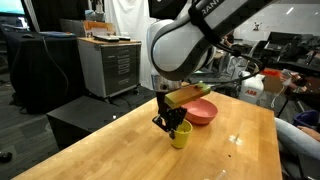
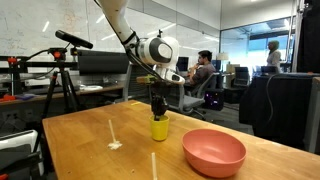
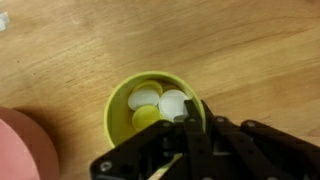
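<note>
A yellow cup [image 1: 181,137] stands on the wooden table, and in exterior view 2 the same cup [image 2: 159,129] shows beneath the arm. Looking down in the wrist view, I see several white and yellow round pieces [image 3: 145,98] inside the cup [image 3: 113,112]. My gripper is at the cup's rim, apparently shut on it, with one dark fingertip on the inner side near a white piece. From outside, the gripper [image 2: 158,106] points down at the cup's top; the fingertips are partly hidden there.
A red bowl [image 2: 213,150] sits beside the cup, its edge [image 3: 22,150] close by in the wrist view. Two thin white sticks [image 2: 112,132] lie on the table [image 2: 90,155]. Much of the tabletop is bare.
</note>
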